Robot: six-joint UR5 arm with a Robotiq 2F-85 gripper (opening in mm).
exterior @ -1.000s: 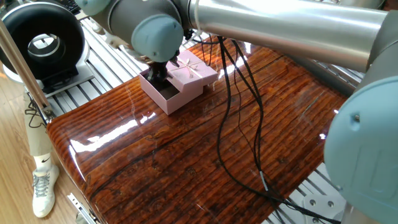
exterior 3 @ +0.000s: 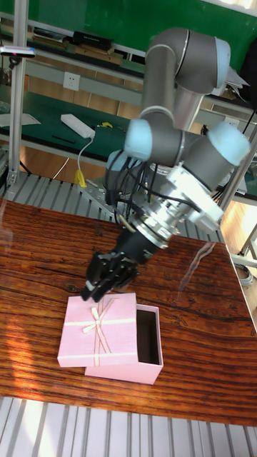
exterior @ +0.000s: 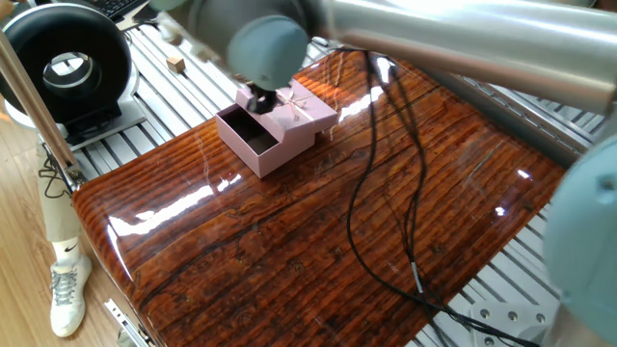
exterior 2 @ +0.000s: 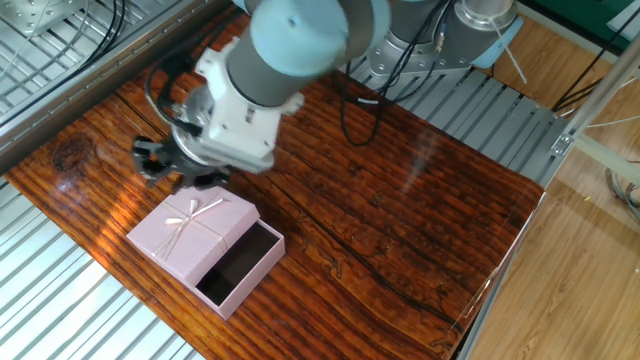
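Observation:
A pink gift box (exterior 2: 262,276) stands on the glossy wooden table, with a dark interior showing where it is uncovered. Its pink lid (exterior 3: 76,320), tied with a pale ribbon bow (exterior 3: 97,320), rests on top, shifted to one side so that one end of the box lies open. My black gripper (exterior 3: 94,293) hangs over the lid's back edge in exterior view 3, apparently above it. In exterior view 2 the gripper (exterior 2: 178,177) appears at the lid's far edge. Blur hides how its fingertips stand, and no held object shows.
Bare wooden tabletop (exterior: 280,260) stretches beside the box. Black cables (exterior: 359,207) hang from the arm across the table in exterior view 1. A small wooden block (exterior: 175,64) and a black ring-shaped device (exterior: 67,67) are on the slatted metal surface beyond.
The gripper has risen from the box's open end and moved toward the lid in exterior view 1. The arm and cables have shifted right. Box and lid look unmoved.

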